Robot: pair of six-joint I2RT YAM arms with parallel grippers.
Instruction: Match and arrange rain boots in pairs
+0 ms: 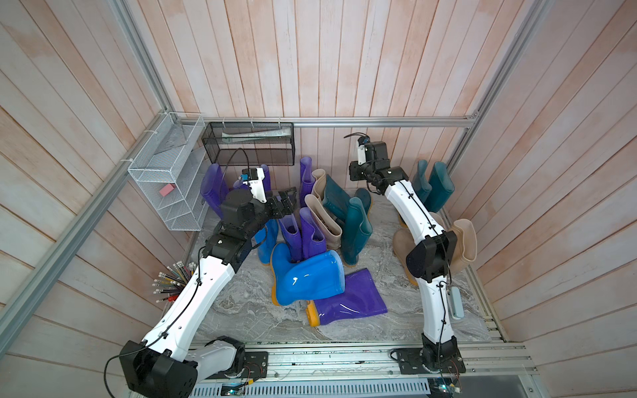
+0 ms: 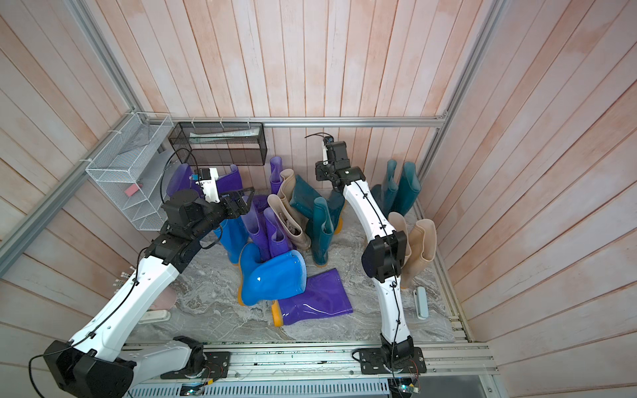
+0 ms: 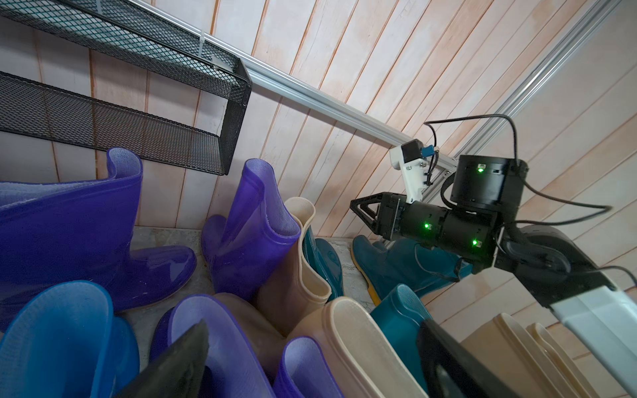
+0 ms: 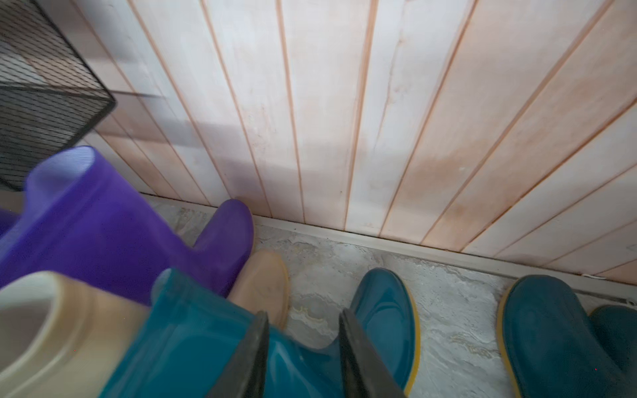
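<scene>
My left gripper (image 1: 286,202) hangs open over the middle cluster of purple boots (image 1: 312,235), beige boots (image 1: 325,222) and teal boots (image 1: 355,235). My right gripper is at the back, above a tilted teal boot (image 4: 199,338); its fingers show apart and blurred, and whether they hold anything is unclear. A blue boot (image 1: 308,278) lies on its side at the front, across a lying purple boot (image 1: 351,298). A teal pair (image 2: 404,185) stands at the back right, a beige pair (image 2: 418,252) before it. More purple boots (image 1: 215,185) stand back left.
A black mesh basket (image 1: 248,159) hangs on the back wall, white mesh shelves (image 1: 166,185) at the left. A bundle of pens or brushes (image 1: 179,282) is at the left edge. Bare marble floor (image 1: 424,318) shows at the front right.
</scene>
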